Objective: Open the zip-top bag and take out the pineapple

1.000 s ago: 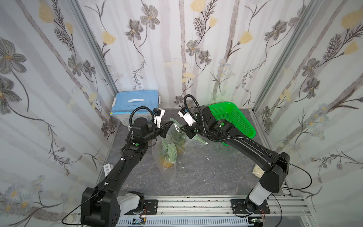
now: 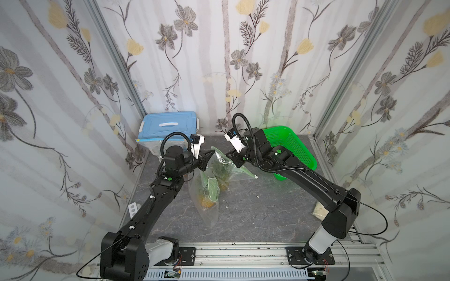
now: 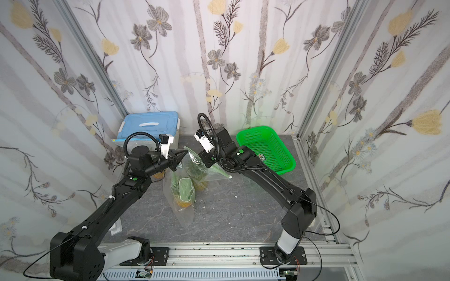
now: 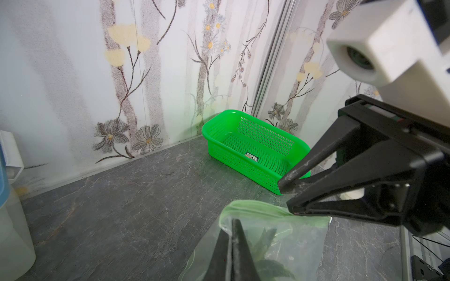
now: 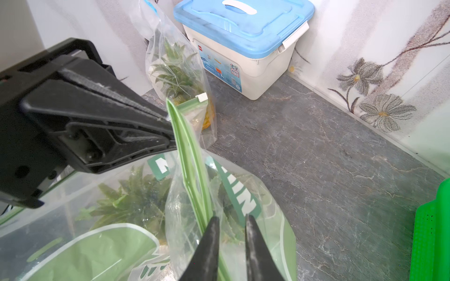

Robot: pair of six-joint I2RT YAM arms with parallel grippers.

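A clear zip-top bag lies on the table with a pineapple inside. The pineapple's leaves show through the film. In the right wrist view, my left gripper is shut on the bag's green zip edge, holding that end raised; in the left wrist view its fingertips meet at the film. Over the zip edge stands my right gripper, partly open. The green strip runs down by its left finger; whether the film passes between its fingers is unclear.
Another bagged pineapple stands beside the blue-lidded box, largely hidden by the left arm from above. A green basket sits at the back right, behind the right arm. Bare table extends to the front right.
The right gripper has shifted slightly to the right, uncovering more of the raised zip edge. My left arm and the bag's body look unmoved.
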